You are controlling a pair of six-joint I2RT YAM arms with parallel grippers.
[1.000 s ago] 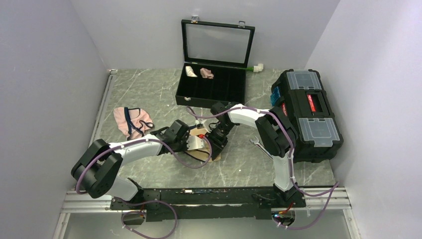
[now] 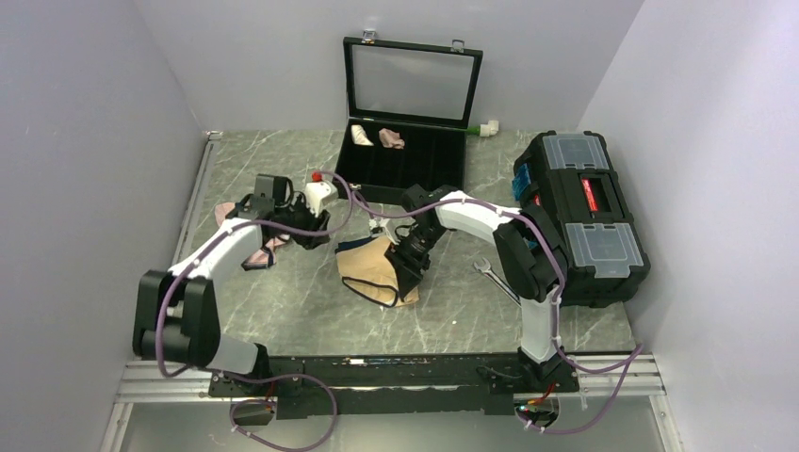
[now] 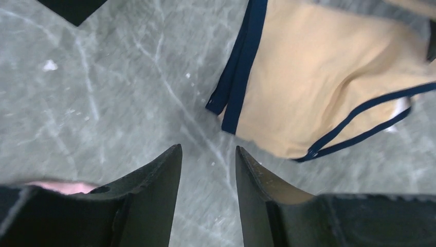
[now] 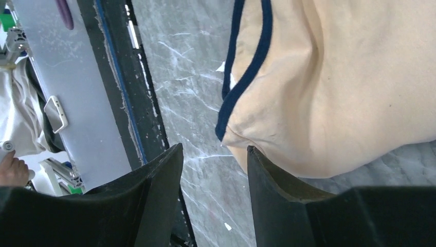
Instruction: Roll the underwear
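Note:
The beige underwear (image 2: 363, 266) with dark blue trim lies folded on the marble table, a waistband edge at its back left and leg trims toward the front. In the left wrist view the beige cloth (image 3: 308, 67) is ahead of my left gripper, which is open with only bare table between its fingers. My right gripper is open over a corner of the cloth (image 4: 355, 92) at its right end; one fingertip (image 4: 254, 154) overlaps the cloth's edge in view. Whether it touches cannot be told. Pink underwear (image 2: 259, 252) lies partly hidden under my left arm.
A black open box (image 2: 405, 155) at the back holds a white roll (image 2: 361, 136) and a pink roll (image 2: 391, 138). A black toolbox (image 2: 584, 217) stands at the right, with wrenches (image 2: 495, 280) before it. Table front left is clear.
My left gripper has lifted off the beige underwear and swung back and left, uncovering the cloth and now covering part of the pink one. The right arm has shifted only slightly.

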